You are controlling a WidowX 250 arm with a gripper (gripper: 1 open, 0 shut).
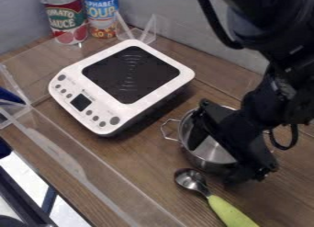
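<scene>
My black gripper [227,139] is low over a steel pot [192,143] on the wooden counter, covering much of it; the fingertips reach into or around the pot, and whether they grip it is hidden. The pot's left handle sticks out. A white induction cooker [98,110] with a black top stands to the left. A spoon with a green handle [229,210] lies in front of the pot.
Two cans, tomato sauce [66,17] and alphabet soup [101,12], stand at the back left near clear plastic pieces. The wooden counter [105,171] has a clear plastic panel at front left, along its edge.
</scene>
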